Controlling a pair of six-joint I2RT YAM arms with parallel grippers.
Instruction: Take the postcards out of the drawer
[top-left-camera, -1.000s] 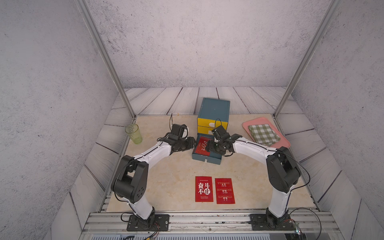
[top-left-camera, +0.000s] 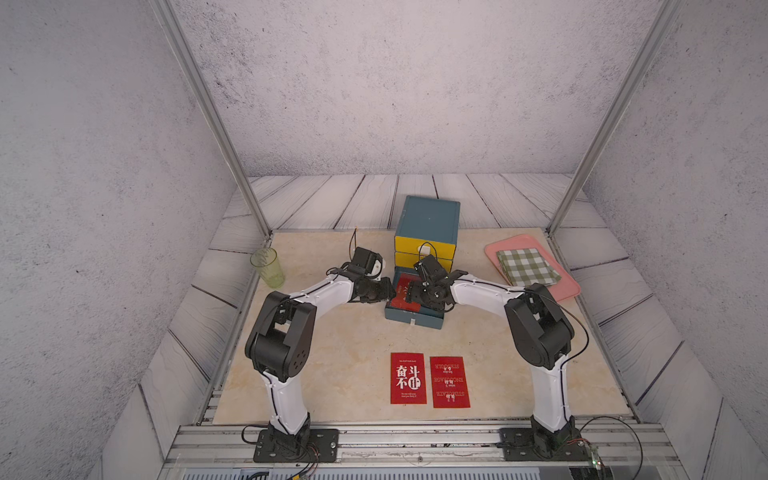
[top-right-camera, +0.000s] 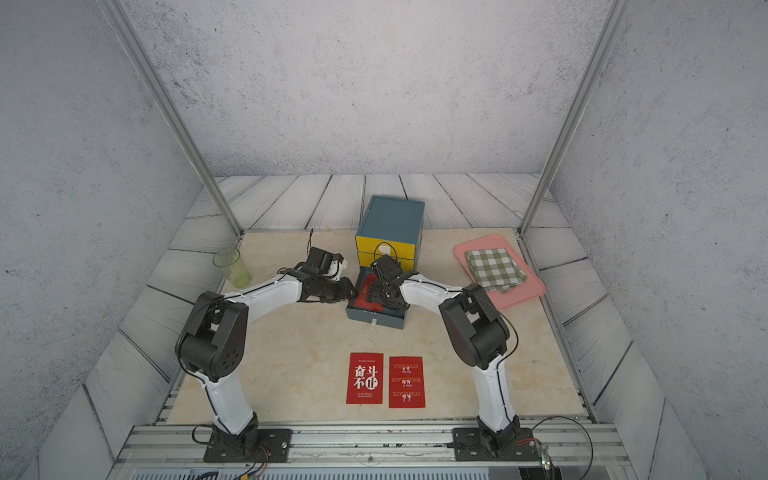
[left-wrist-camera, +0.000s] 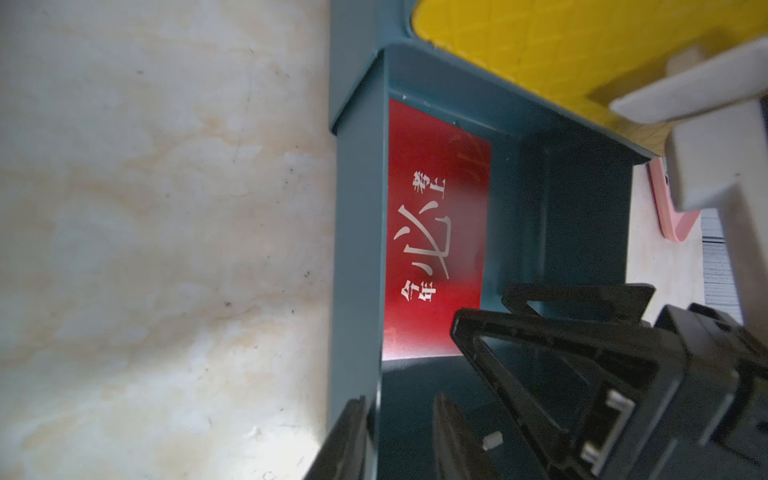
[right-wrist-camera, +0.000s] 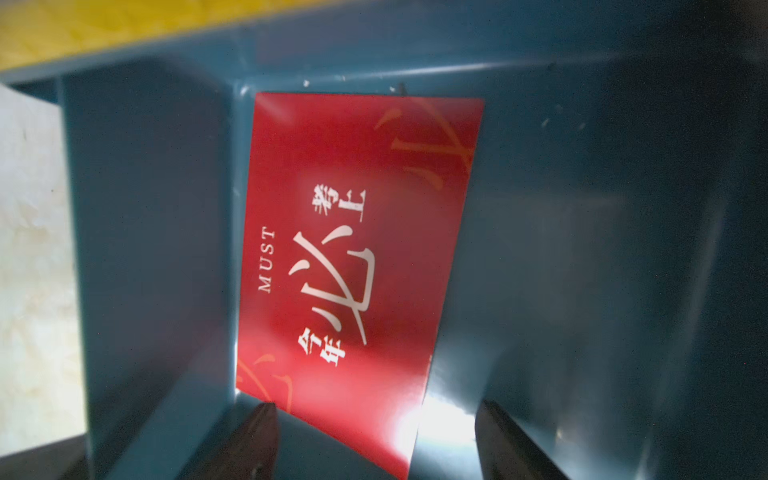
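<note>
A red postcard (right-wrist-camera: 352, 272) lies flat inside the pulled-out blue drawer (left-wrist-camera: 356, 240) below the yellow drawer front. My left gripper is at the drawer's left side, its fingertips either side of the wall, partly open. My right gripper is inside the drawer over the postcard's near end, open, with nothing held. Two more red postcards, lie on the table in front of the drawer.
A green glass (top-left-camera: 268, 268) stands at the back left. A pink tray (top-left-camera: 572, 284) with a checked cloth is at the back right. The table's front left is clear.
Both arms have shifted slightly at the elbows; the left gripper has moved a little right toward the drawer and the right one has settled lower over it.
</note>
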